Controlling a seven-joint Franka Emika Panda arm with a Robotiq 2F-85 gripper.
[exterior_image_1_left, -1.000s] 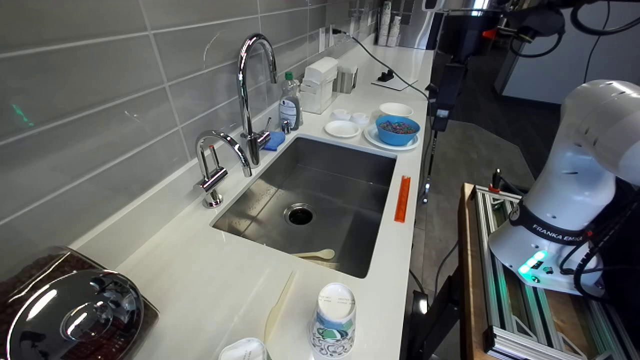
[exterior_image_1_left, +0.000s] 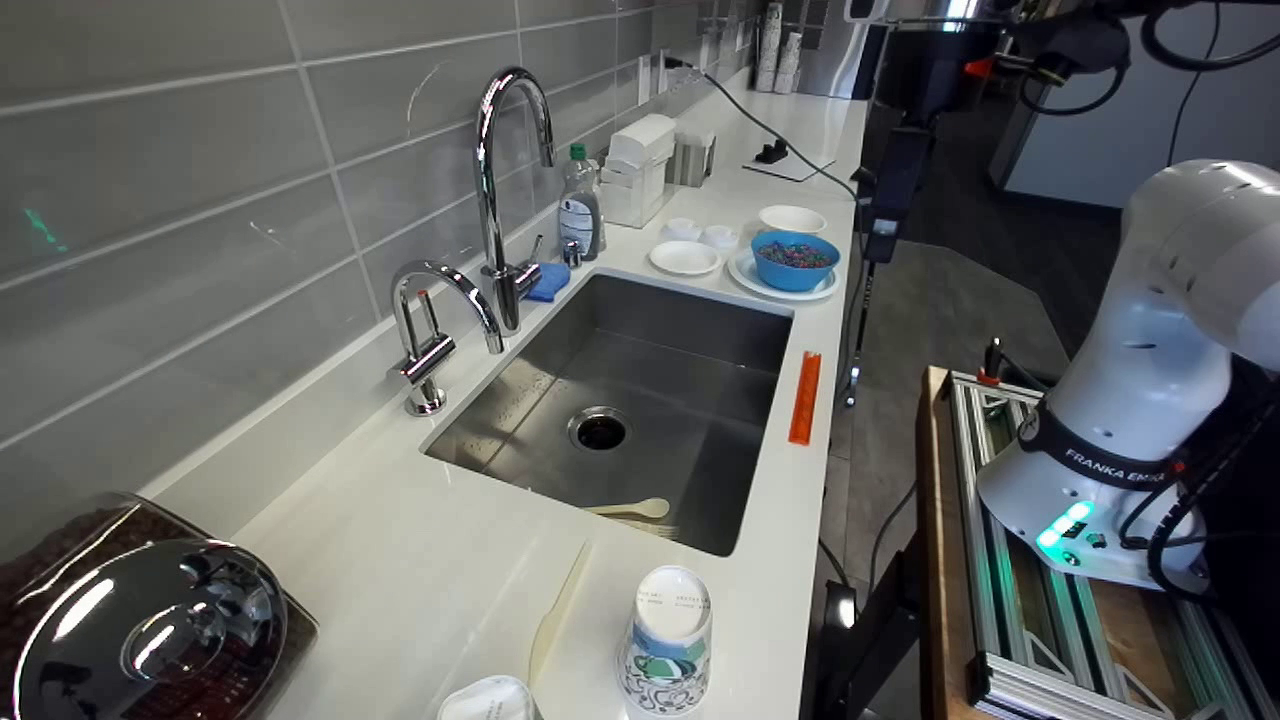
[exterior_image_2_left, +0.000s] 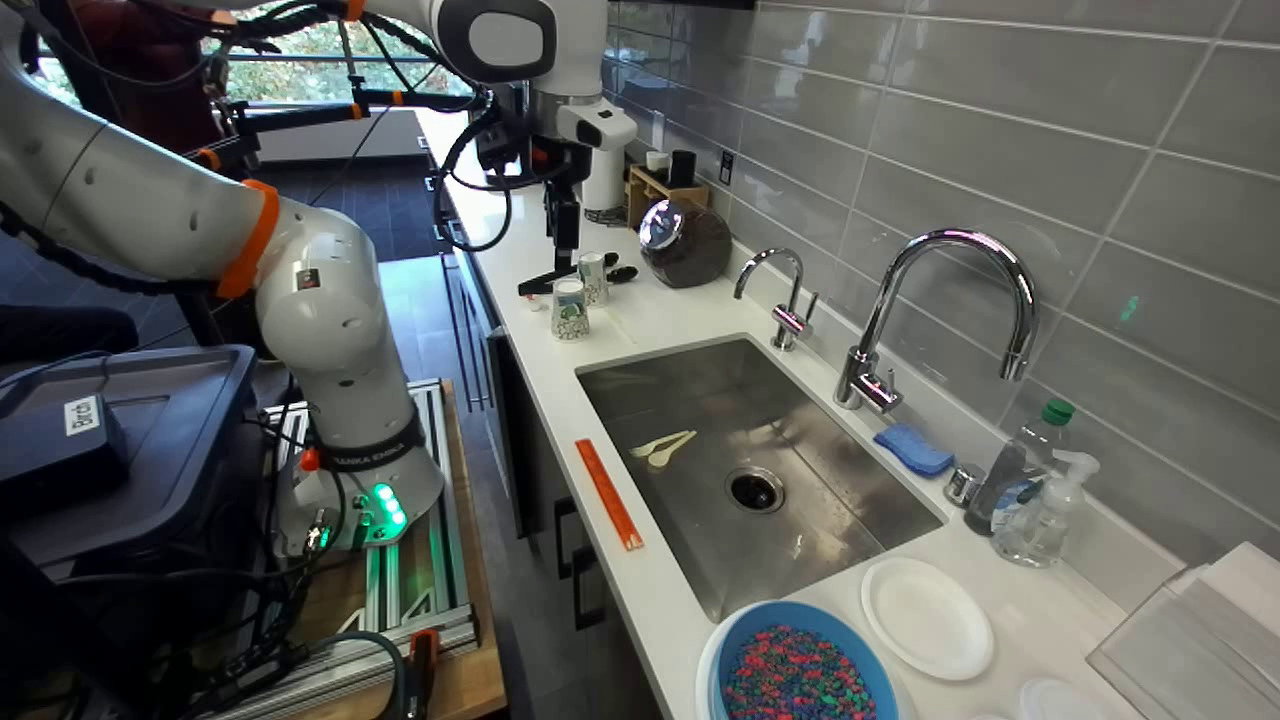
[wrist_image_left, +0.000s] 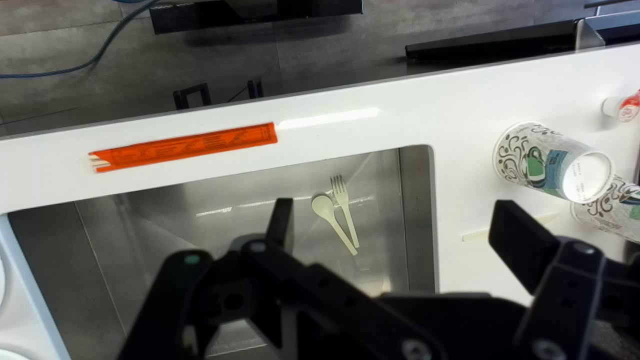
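My gripper is open in the wrist view, its two black fingers (wrist_image_left: 520, 243) wide apart with nothing between them. It shows in exterior view 2 at the far end of the counter, by the paper cups. Beyond the fingers, a pale spoon (wrist_image_left: 324, 207) and a pale fork (wrist_image_left: 340, 192) lie side by side on the bottom of the steel sink (wrist_image_left: 180, 216). Two patterned paper cups (wrist_image_left: 531, 156) stand upside down on the counter. A pale knife (exterior_image_1_left: 558, 612) lies flat near them. An orange chopstick packet (wrist_image_left: 186, 147) rests along the sink's front edge.
Two taps (exterior_image_1_left: 488, 180) rise behind the sink. Past its other end are a blue bowl (exterior_image_1_left: 792, 274) of coloured bits, white plates (exterior_image_1_left: 685, 258) and a soap bottle (exterior_image_1_left: 581, 204). A lidded dark jar (exterior_image_1_left: 156, 636) stands near the wall. Counter between jar and sink is mostly clear.
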